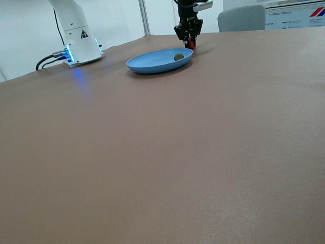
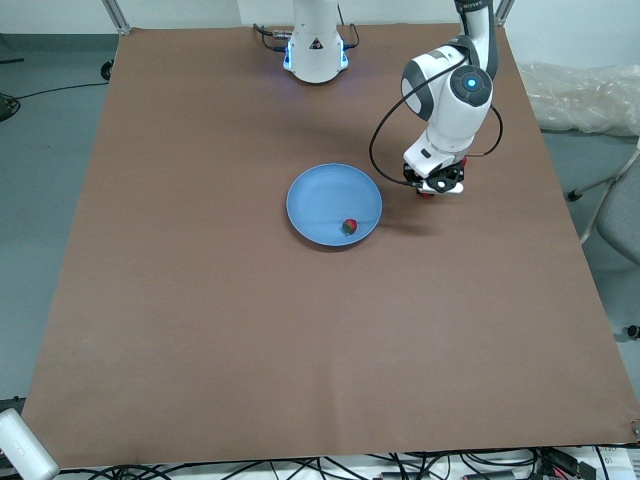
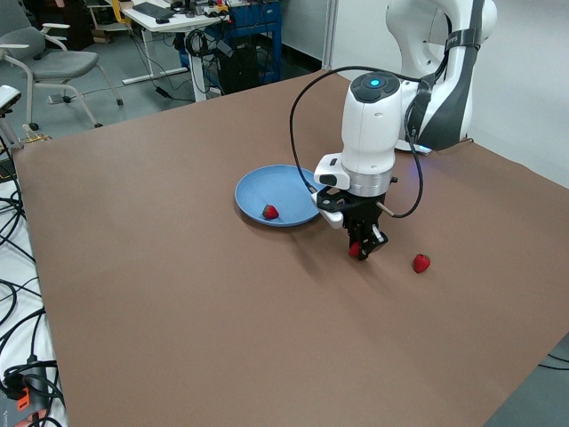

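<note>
A blue plate [image 2: 310, 200] lies on the brown table, holding one strawberry [image 2: 350, 226], also seen in the right view [image 3: 270, 212]. To the plate's right my black gripper [image 3: 360, 245] is low at the table, around a second strawberry [image 3: 355, 250]; whether its fingers are shut on it I cannot tell. A third strawberry [image 3: 421, 262] lies on the table beside the gripper, further from the plate. In the top view the gripper [image 1: 189, 40] is behind the plate, with red at its fingers.
A white robot base [image 2: 316, 55] with cables stands at the table's back. The front and left of the brown table [image 2: 250, 340] are clear. A grey chair stands outside the table's edge.
</note>
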